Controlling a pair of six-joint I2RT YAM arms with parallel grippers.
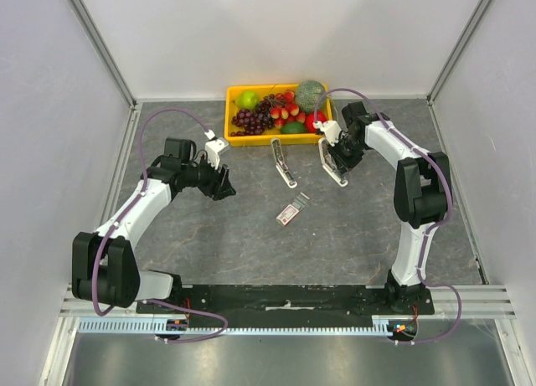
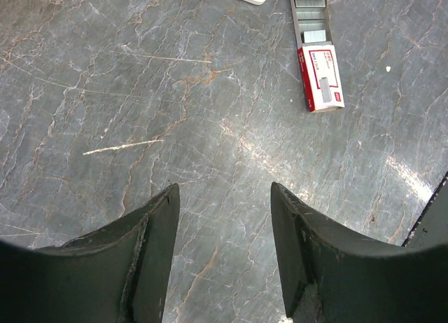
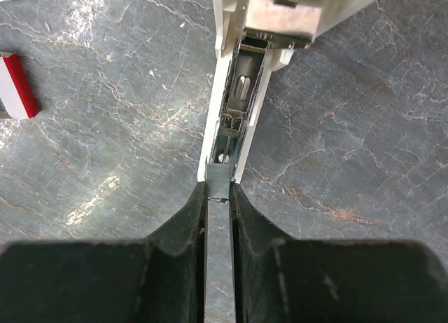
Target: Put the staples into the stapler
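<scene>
My right gripper is shut on a grey strip of staples point(image 3: 218, 176), held at the near end of the open white stapler point(image 3: 213, 120), whose metal channel shows beyond it; in the top view that stapler point(image 1: 342, 180) lies at the right of centre. My left gripper is open over bare table, nothing between its fingers. The red-and-white staple box lies in the middle of the table with its tray of staples partly out; it also shows at the left edge of the right wrist view.
A second stapler point(image 1: 285, 170) lies left of the first. A yellow fruit bin point(image 1: 230, 136) stands along the back wall behind both. The front and left of the grey table point(image 1: 251, 244) are clear.
</scene>
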